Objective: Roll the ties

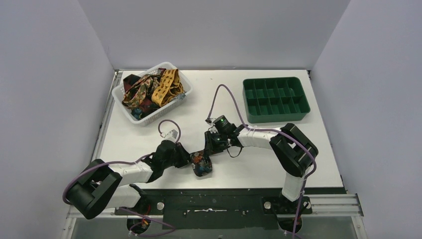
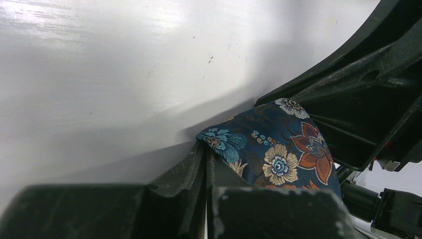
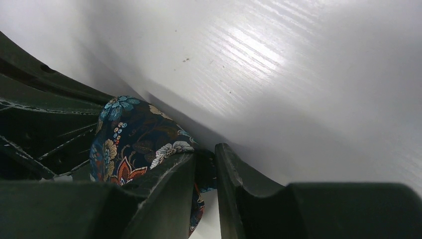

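A dark blue floral tie (image 1: 201, 165), folded into a flat bundle, lies near the front of the table between both grippers. My left gripper (image 1: 189, 158) is shut at its left corner; in the left wrist view the tie (image 2: 278, 154) touches the fingertips (image 2: 196, 162), and I cannot tell if any cloth is pinched. At the top right corner, my right gripper (image 1: 206, 151) stands part open. The right wrist view has dark cloth of the tie (image 3: 149, 137) between its slightly parted fingers.
A white basket (image 1: 118, 94) of unrolled ties (image 1: 166, 88) stands at the back left. At the back right is a green divided tray (image 1: 276, 119). Bare table lies between them and right of the right arm.
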